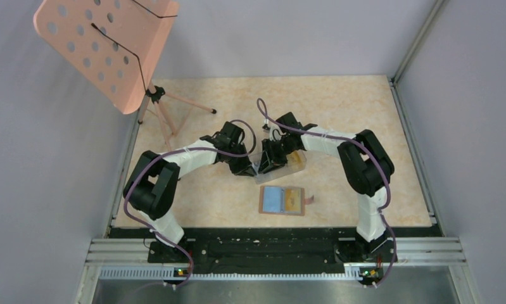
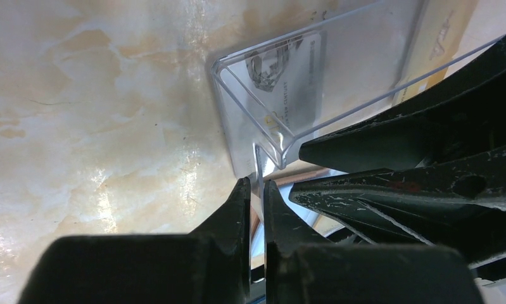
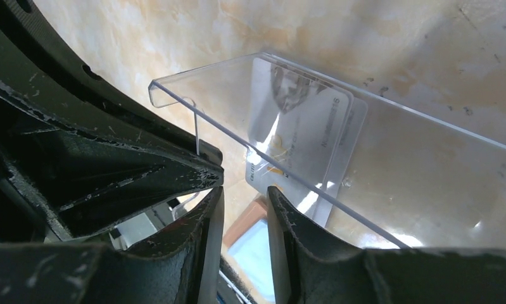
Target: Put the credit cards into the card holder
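Observation:
A clear box lies mid-table. At its left end is a white card; a second pale edge shows beside it, and I cannot tell if that is another card. A yellow card lies farther along the box. My left gripper is shut on the clear wall at the box's left corner. Above the white card's near edge, my right gripper is part open with nothing between its fingers. The card holder, with a light blue side and a gold side, lies in front of the box.
Both grippers are close together at the box's left end, the right one's fingers beside the left one's. A pink perforated panel on a tripod stands at the back left. The table is clear on the right.

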